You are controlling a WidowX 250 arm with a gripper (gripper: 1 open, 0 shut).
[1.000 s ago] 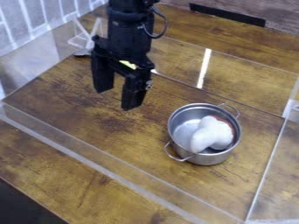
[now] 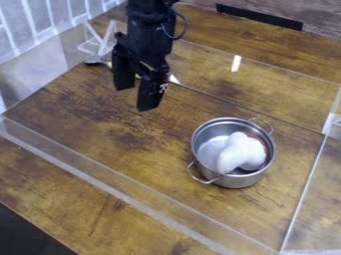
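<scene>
The black robot gripper [image 2: 140,84] hangs in the upper middle over the wooden table, its two dark fingers apart and nothing visible between them. On the right, a steel pot [image 2: 241,177] with wire handles holds white, rounded soft-looking items [image 2: 233,150]. The gripper is up and to the left of the pot, clear of it.
Behind the arm at the upper left are a white rack-like object [image 2: 100,40] and some small items, partly hidden. Clear panels edge the table [image 2: 94,169] at left and right. The wooden surface left of and in front of the pot is bare.
The arm and gripper have moved back, toward the top of the view. The pot and its contents look unchanged.
</scene>
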